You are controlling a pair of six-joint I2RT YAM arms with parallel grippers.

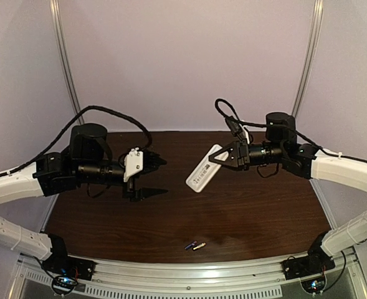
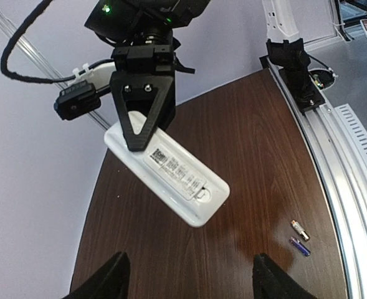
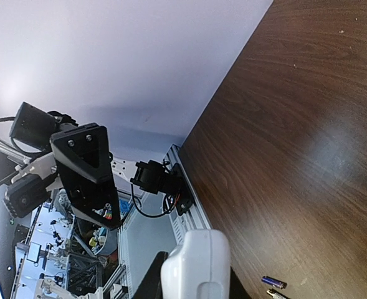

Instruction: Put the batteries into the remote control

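A white remote control [image 1: 203, 171] with a label on its upper face is held tilted in the air by my right gripper [image 1: 215, 158], shut on its end. The left wrist view shows the remote [image 2: 171, 180] across the fingers, the right wrist view its white end [image 3: 194, 268]. To its left, my left gripper [image 1: 163, 176] stands open, fingers empty and apart from the remote. A blue battery [image 1: 190, 245] and a lighter one [image 1: 199, 246] lie side by side near the table's front edge.
The dark wooden table [image 1: 114, 230] is otherwise clear. A metal rail [image 1: 189, 265] runs along its front edge, and pale walls surround the back and sides.
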